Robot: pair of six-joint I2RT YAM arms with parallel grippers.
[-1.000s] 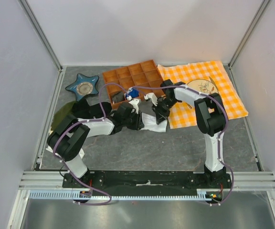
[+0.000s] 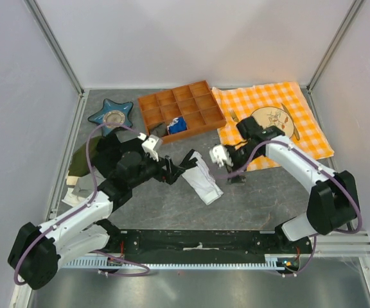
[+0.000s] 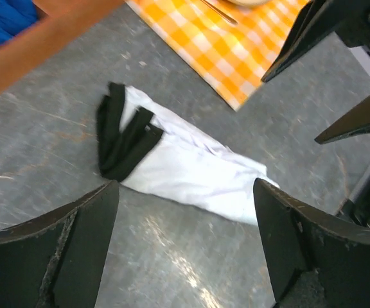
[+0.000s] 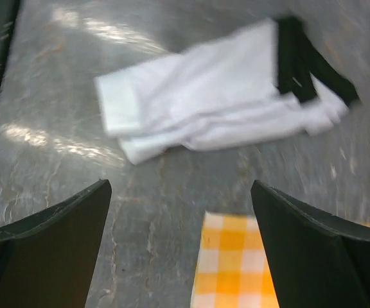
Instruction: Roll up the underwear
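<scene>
The underwear (image 2: 204,184), white cloth with a black waistband (image 3: 122,135), lies folded into a flat strip on the grey table. It slants in the top view, its band toward the back left and its white end toward the front. Left of the band hovers my left gripper, fingers wide apart and empty. To the right of the cloth is my right gripper, open as well, with only bare table and a corner of the orange checked cloth between its fingertips. The cloth looks slightly blurred in the right wrist view, and neither gripper touches it.
A brown divided box (image 2: 182,106) with a blue item (image 2: 177,125) stands behind. The orange checked cloth (image 2: 236,102) with a plate (image 2: 268,117) lies back right. Dark clothes (image 2: 111,151) are heaped at left. The front table is clear.
The underwear has swung from lying nearly crosswise to slanting toward the front. My right gripper has pulled away to the right; the left has backed off slightly left.
</scene>
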